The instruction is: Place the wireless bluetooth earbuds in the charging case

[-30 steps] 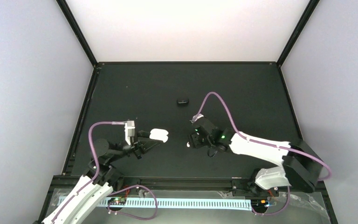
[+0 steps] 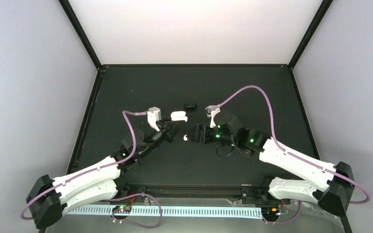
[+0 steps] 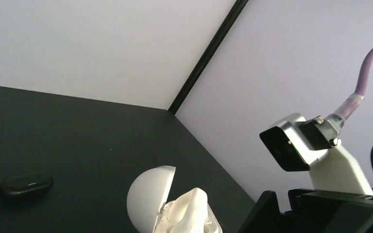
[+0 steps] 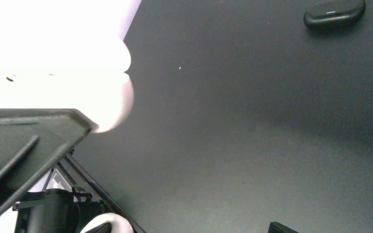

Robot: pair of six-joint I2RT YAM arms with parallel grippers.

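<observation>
The white charging case (image 2: 178, 114) is raised above the table, with my left gripper (image 2: 177, 122) shut on it. Its lid (image 3: 150, 199) stands open in the left wrist view, where a white rounded piece sticks up at the inner part; whether that is an earbud I cannot tell. In the right wrist view, a left finger (image 4: 29, 141) lies against the overexposed case (image 4: 73, 92). Just right of the case in the top view, my right gripper (image 2: 190, 134) is open. A small white earbud-like piece (image 2: 185, 138) shows by its tip; how it is supported is unclear.
A glossy black oval object (image 2: 190, 106) lies alone on the dark table (image 2: 141, 87), behind both grippers. The back and sides of the table are bare. The two grippers are close together, with only a narrow gap.
My left gripper has carried the case right and toward the back. My right gripper has shifted left and backward, the small white piece moving along with its tip. The black object stayed put.
</observation>
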